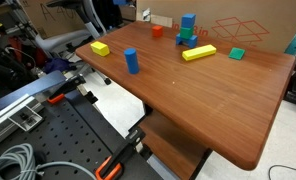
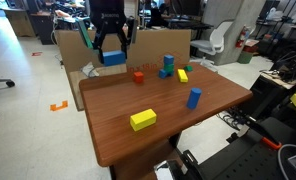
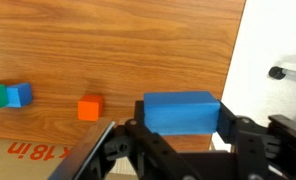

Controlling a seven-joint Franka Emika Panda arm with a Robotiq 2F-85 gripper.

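Observation:
My gripper (image 2: pixel 113 50) is shut on a blue block (image 2: pixel 114 58) and holds it up in the air, above the far end of the wooden table (image 2: pixel 110 128). From the wrist view, the block (image 3: pixel 181 113) spans the space between the fingers with its flat face toward the camera, the tabletop well below. A stack (image 1: pixel 187 31) of blue and green pieces stands toward the back. Near it, a small red cube (image 1: pixel 157 31) rests on the wood. In exterior view 1 the gripper is largely out of frame at the top.
A blue cylinder (image 1: pixel 131 61) stands upright near the front edge. One yellow block (image 1: pixel 100 48) lies at the left end, another yellow block (image 1: pixel 199 53) before the stack. A flat green piece (image 1: pixel 237 53) lies farther right. The table's right half is clear; cardboard (image 1: pixel 243 22) borders the back.

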